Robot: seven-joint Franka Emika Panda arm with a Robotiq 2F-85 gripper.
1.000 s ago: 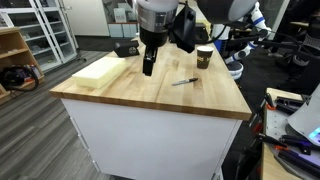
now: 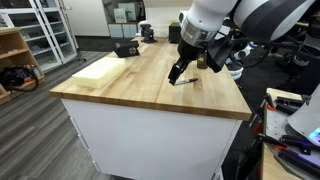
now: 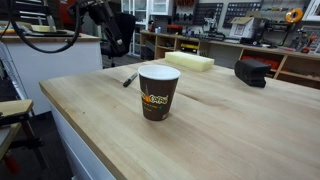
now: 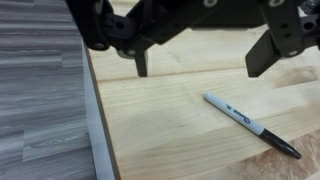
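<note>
A marker with a light grey barrel and black cap (image 4: 252, 126) lies on the wooden tabletop (image 4: 165, 120), lower right in the wrist view. It shows as a short thin stick (image 2: 184, 81) in exterior view 1 and as a small dark one (image 3: 131, 79) in exterior view 2. My gripper is open above the table, its two fingers wide apart with bare wood between them. The marker is beyond that gap, below the right finger (image 4: 268, 52). In exterior view 1 the gripper (image 2: 177, 74) hangs just above the marker.
A paper cup (image 3: 157, 92) stands on the table, partly hidden behind the arm in exterior view 1. Toward the other end are a pale yellow block (image 2: 100, 72) and a black object (image 3: 251, 73). The table's edge runs along the wrist view's left.
Over the last second my gripper has moved right in exterior view 1, away from the yellow block and toward the marker. The arm now covers much of the cup. The marker has stayed put.
</note>
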